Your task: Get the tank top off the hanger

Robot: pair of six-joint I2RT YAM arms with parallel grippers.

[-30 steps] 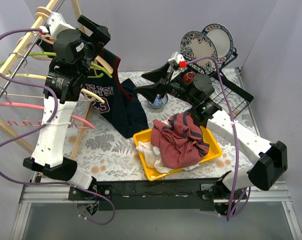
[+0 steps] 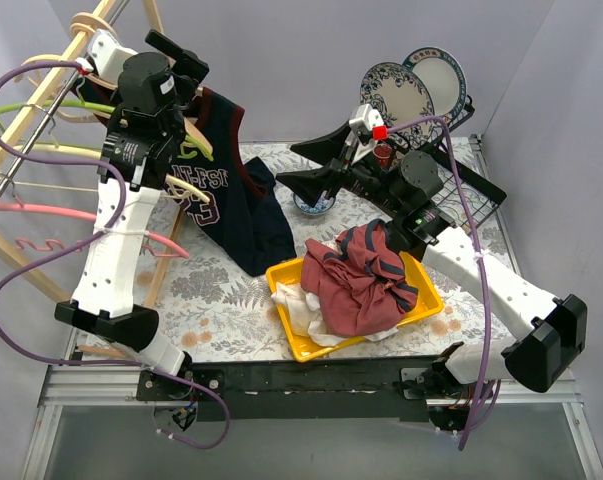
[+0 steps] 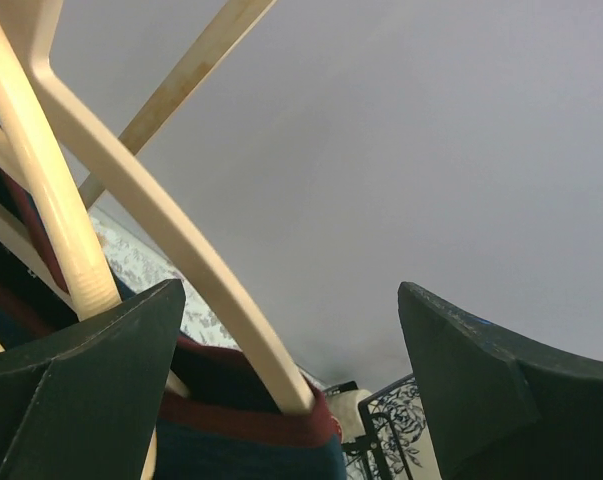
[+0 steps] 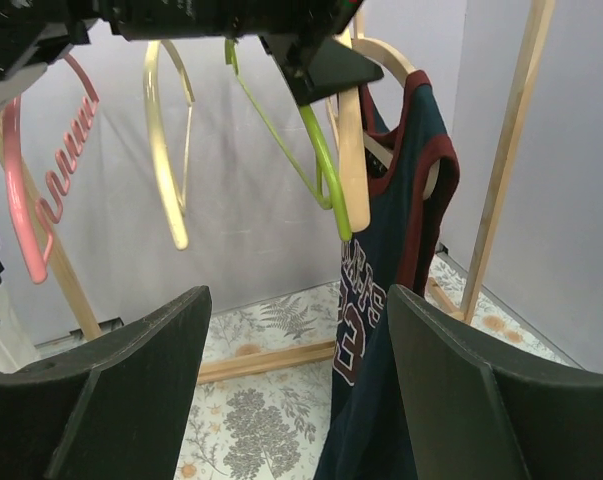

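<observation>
The dark navy tank top (image 2: 243, 190) with maroon trim and white lettering hangs from a wooden hanger (image 3: 206, 265) on the rack. In the left wrist view, its strap (image 3: 251, 420) passes over the hanger's lower end. My left gripper is open, with that hanger end between its spread fingers; whether either finger touches the hanger or cloth I cannot tell. The right gripper (image 2: 287, 164) stands open and empty over the table, to the right of the top. From the right wrist view, the tank top (image 4: 381, 330) hangs beyond the right fingers.
Green (image 4: 326, 165), yellow (image 4: 163, 150) and pink (image 2: 56, 209) hangers crowd the rack's front side. A yellow tray (image 2: 299, 346) with red and white cloths lies at the table's front. Plates (image 2: 436, 80) stand in a rack at back right, near a small bowl (image 2: 314, 206).
My left gripper has shifted slightly left and back at the hangers, and the green hanger's end has swung a little left. The right gripper moved only slightly. The tank top hangs almost unchanged.
</observation>
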